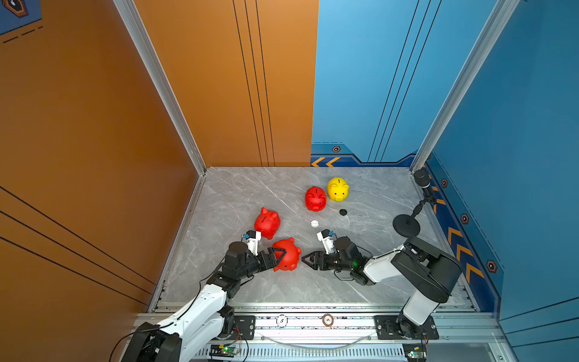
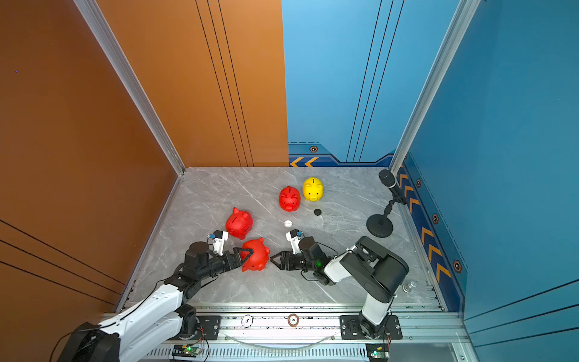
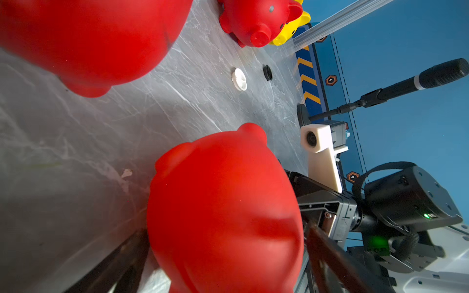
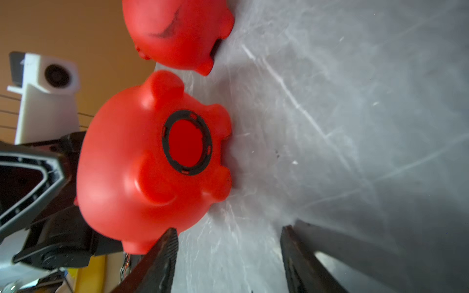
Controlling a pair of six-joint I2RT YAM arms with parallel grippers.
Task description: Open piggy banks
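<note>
A red piggy bank (image 1: 288, 256) lies on its side between my grippers; in the right wrist view its belly shows a black ring opening (image 4: 188, 172) with red inside. My left gripper is open, its fingers either side of this bank. My right gripper is part open beside it, nothing between its fingers. Another red bank (image 1: 267, 222) lies behind, a red bank (image 1: 315, 199) and a yellow bank (image 1: 337, 189) stand at the back. A white cap (image 3: 239, 79) and a black cap (image 3: 267, 72) lie on the table.
A black microphone stand (image 1: 406, 224) occupies the right side of the grey table. The back left and left side of the tabletop are clear.
</note>
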